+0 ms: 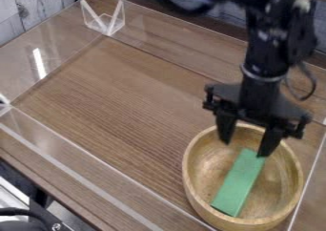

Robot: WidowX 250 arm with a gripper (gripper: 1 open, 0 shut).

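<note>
A round wooden bowl [204, 178] sits at the lower right with a green rectangular block [239, 183] lying inside it. My dark gripper [254, 130] is low over the bowl's back part, blurred, its fingers apart above the block's upper end. Whether anything is between them cannot be made out clearly, though the block lies on the bowl's floor.
The wooden table [102, 111] is largely clear to the left. A clear plastic V-shaped holder [105, 17] stands at the back left. The table's edges show at the left and right.
</note>
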